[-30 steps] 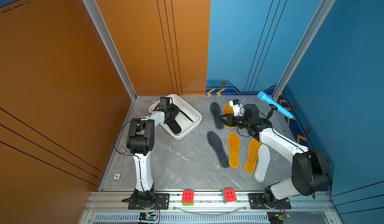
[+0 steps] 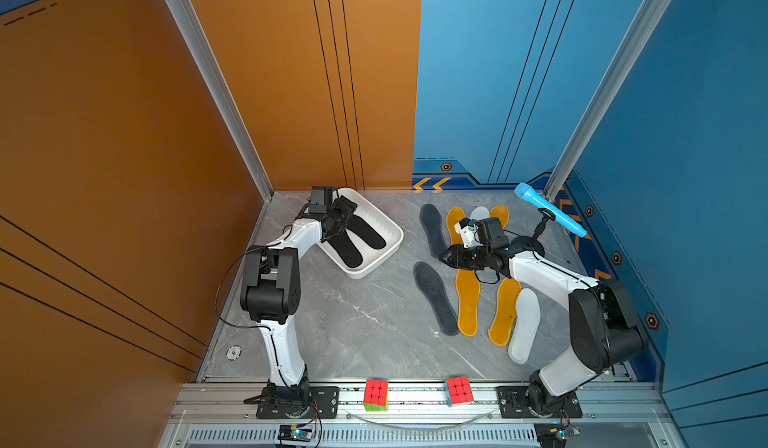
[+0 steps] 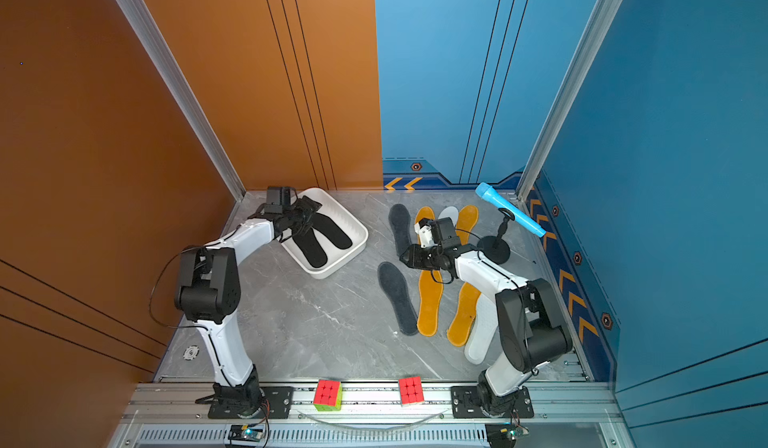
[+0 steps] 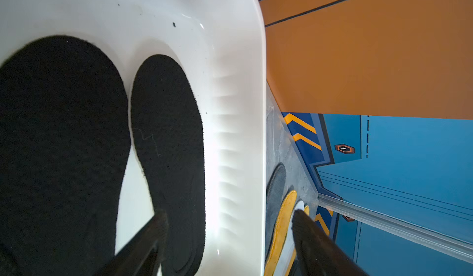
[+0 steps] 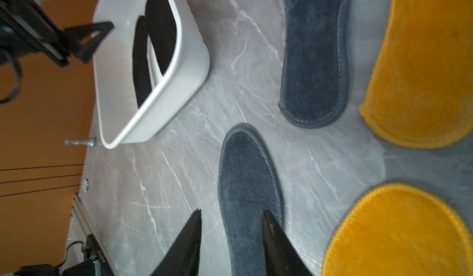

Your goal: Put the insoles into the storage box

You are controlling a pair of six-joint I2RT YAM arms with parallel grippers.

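The white storage box [image 2: 376,264] holds two black insoles [image 2: 366,230] lying side by side. My left gripper is open over the box, with nothing between its fingers. On the table to the right lie grey insoles [image 2: 434,296], yellow insoles [image 2: 467,304] and white insoles [image 2: 524,324], in two rows. My right gripper stands open above them; in the right wrist view the front grey insole lies beneath its fingers, apart from them.
A blue microphone [image 2: 550,208] on a black stand is at the back right. Two Rubik's cubes [image 2: 376,392] sit on the front rail. The table's front left is clear.
My left arm has pulled back to the left over the box, letting go of the insole it held on edge, which now lies flat there. My right arm has moved lower and toward the front left.
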